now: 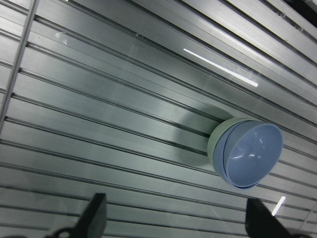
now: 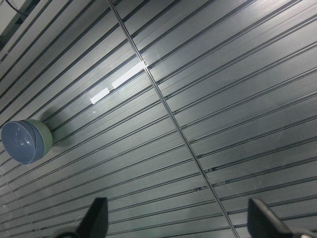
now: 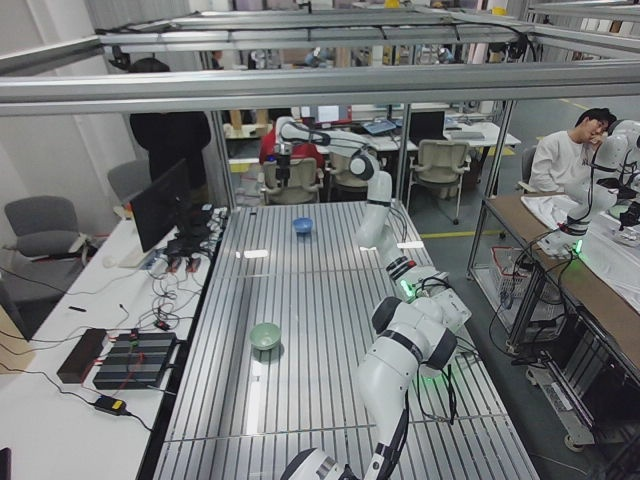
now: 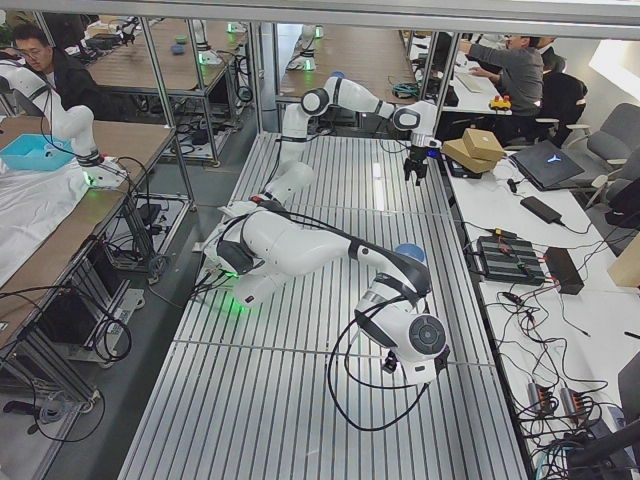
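Note:
In both wrist views, nested blue bowls (image 1: 250, 156) (image 2: 20, 141) sit with a green bowl (image 1: 218, 134) (image 2: 44, 134) on the slatted table. The camera right view shows blue (image 4: 410, 252) partly behind an arm. My left gripper (image 4: 415, 168) is raised over the table, fingers apart and empty, with the bowls ahead of it. My right gripper (image 3: 283, 170) is also raised, open and empty, with the bowls off to one side in its view.
The slatted table (image 3: 300, 400) is mostly clear. A side desk (image 4: 530, 330) holds cables, boxes and electronics along one edge. Metal frame bars cross above, and another robot bench stands on the other side.

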